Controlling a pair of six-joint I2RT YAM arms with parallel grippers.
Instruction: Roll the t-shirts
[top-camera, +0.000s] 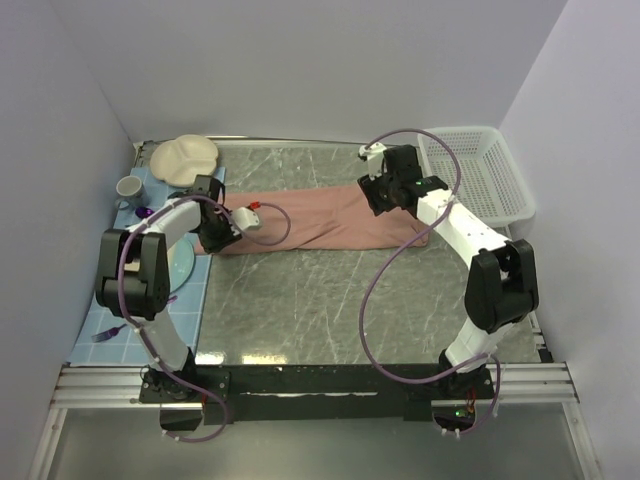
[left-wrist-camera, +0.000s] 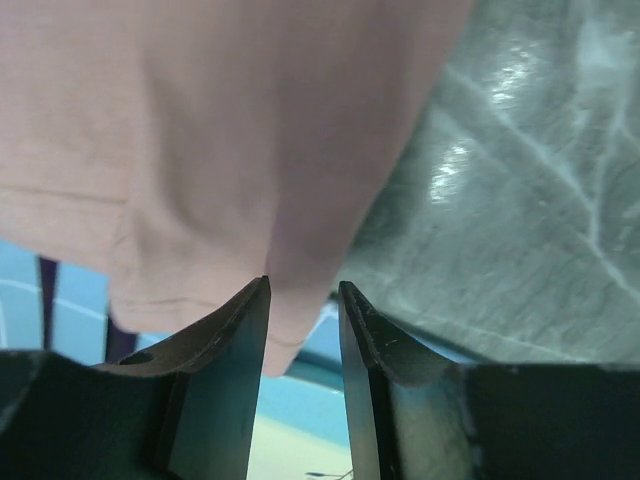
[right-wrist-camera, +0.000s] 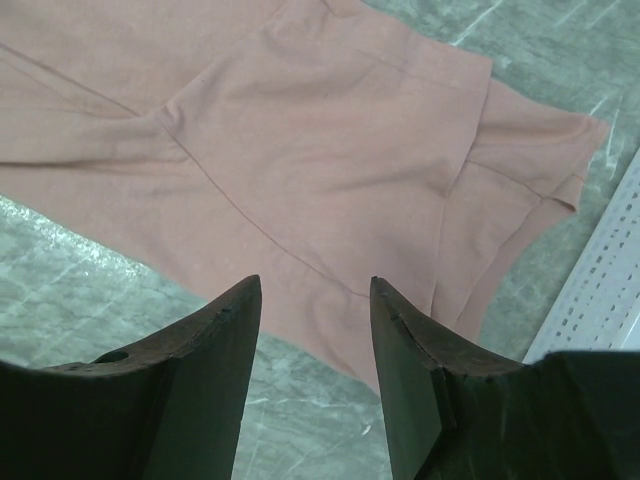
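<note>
A pink t-shirt (top-camera: 317, 215) lies folded into a long flat strip across the back half of the table. Over its left end is my left gripper (top-camera: 222, 247), open; in the left wrist view, the shirt's corner (left-wrist-camera: 285, 345) shows just beyond and between the parted fingers. My right gripper (top-camera: 374, 207) hovers above the right part of the strip. Its fingers (right-wrist-camera: 408, 355) stand apart, with the flat cloth (right-wrist-camera: 320, 180) below them and nothing held. A few creases and a layered right end show in the right wrist view.
At the back right stands an empty white basket (top-camera: 432, 180). On the left, a blue tiled mat (top-camera: 185, 315) carries a mug (top-camera: 130, 188), a cream divided plate (top-camera: 184, 158), a teal plate (top-camera: 181, 262) and purple cutlery (top-camera: 108, 333). The front middle of the table is bare.
</note>
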